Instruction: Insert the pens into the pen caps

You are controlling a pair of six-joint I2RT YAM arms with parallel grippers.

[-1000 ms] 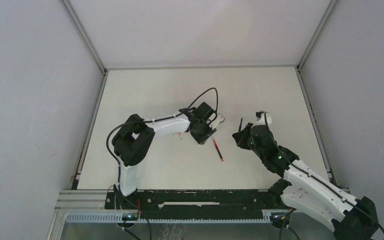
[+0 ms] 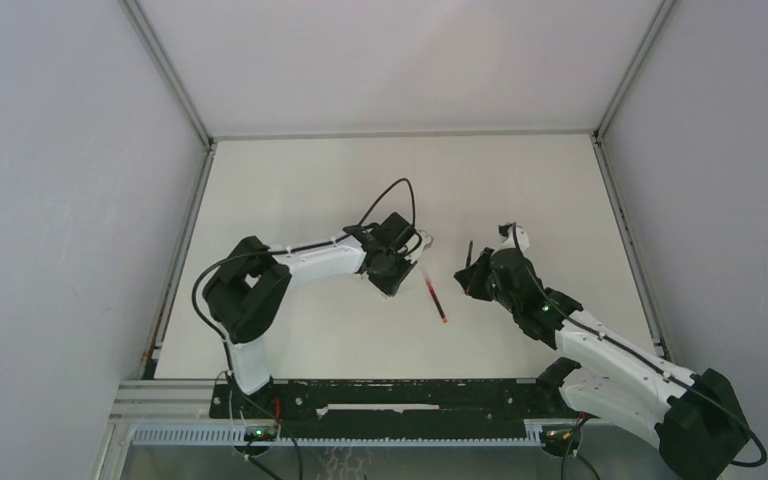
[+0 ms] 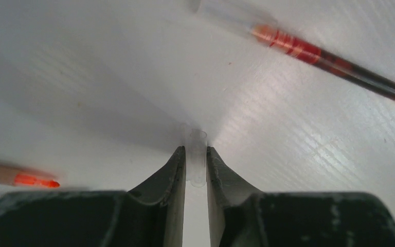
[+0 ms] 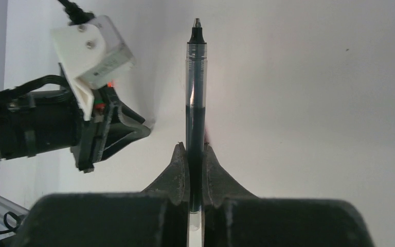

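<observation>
My left gripper is low over the table, shut on a small clear cap (image 3: pixel 198 138). Beyond it lie a red-and-black pen (image 3: pixel 339 67) with a clear piece (image 3: pixel 226 15) at its end, and an orange-tipped pen (image 3: pixel 15 176) at the left wrist view's lower left. My right gripper is shut on a black pen (image 4: pixel 196 82), tip pointing away from the gripper, held apart from the left gripper, to its right in the top view.
The white table (image 2: pixel 310 180) is clear at the back and at the front left. Walls and metal rails bound it at the sides and back. In the right wrist view the left arm fills the left side.
Both arms have shifted left in the top view, the right one with its pen, which also stands slightly further toward the middle.
</observation>
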